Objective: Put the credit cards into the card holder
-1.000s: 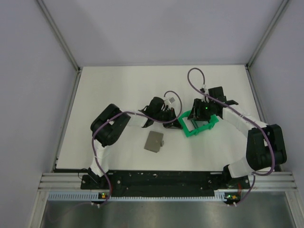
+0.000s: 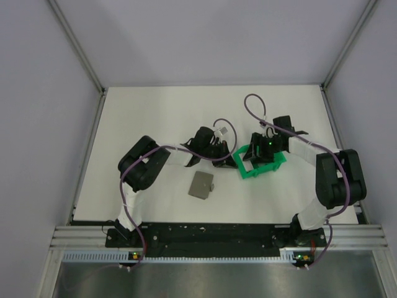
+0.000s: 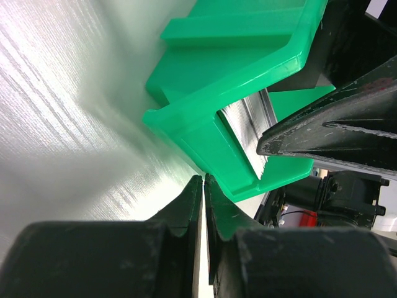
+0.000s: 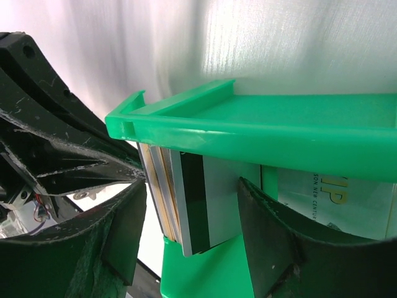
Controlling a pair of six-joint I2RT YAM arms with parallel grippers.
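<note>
The green card holder (image 2: 245,173) lies right of the table's middle. My left gripper is shut with its tips at the holder's lower edge; the pinched spot itself is hidden. Several cards (image 3: 251,124) stand packed in a slot of the holder. Seen from the right wrist, a grey card with a black stripe (image 4: 223,198) fronts this stack, under the holder's green wall (image 4: 298,144). My right gripper is part open, one finger on each side of the stack. Flat in another compartment lies a pale printed card (image 4: 329,202).
A flat grey object (image 2: 200,185) lies on the table in front of the left arm. The far left and the back of the white table (image 2: 142,108) are clear. Both arms are close together around the holder.
My right gripper has come lower over the holder since a second ago, and its fingers have drawn closer together lately. The left arm and the holder have stayed still.
</note>
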